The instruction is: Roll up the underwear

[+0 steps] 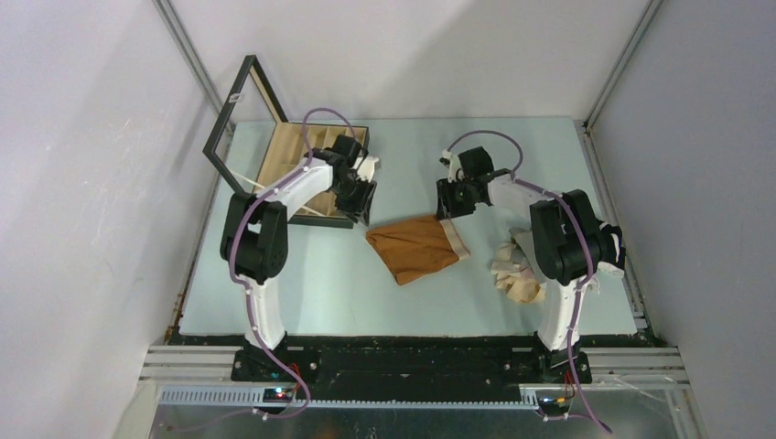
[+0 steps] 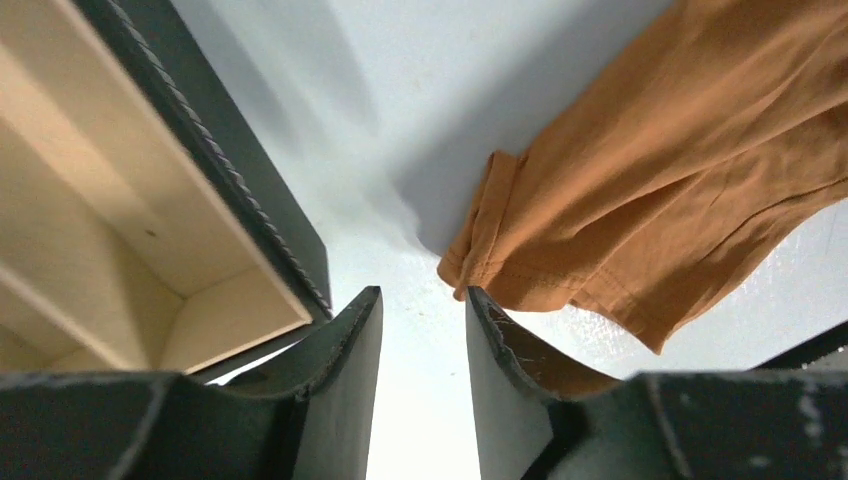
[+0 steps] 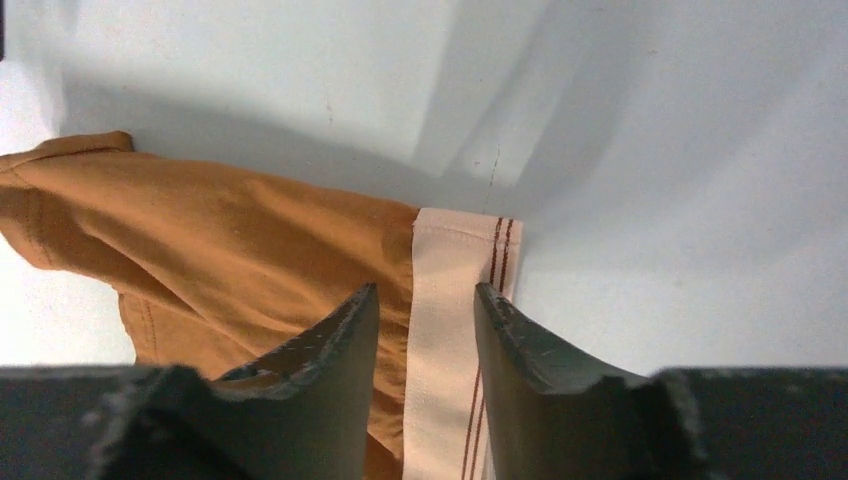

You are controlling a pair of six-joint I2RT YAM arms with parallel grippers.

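Note:
The brown underwear point(image 1: 412, 247) lies folded on the table, creased, with a pale waistband point(image 3: 445, 330) along its right end. My left gripper hangs open just beyond the garment's left corner, nothing between its fingers, beside the compartment box. My right gripper hovers over the waistband near its upper end, fingers apart with no cloth visibly held between them; whether the fingertips touch the band is unclear.
An open wooden compartment box point(image 1: 279, 146) with a raised lid sits at the back left. A crumpled pile of light cloths point(image 1: 517, 283) lies at the right. The table's front and centre back are clear.

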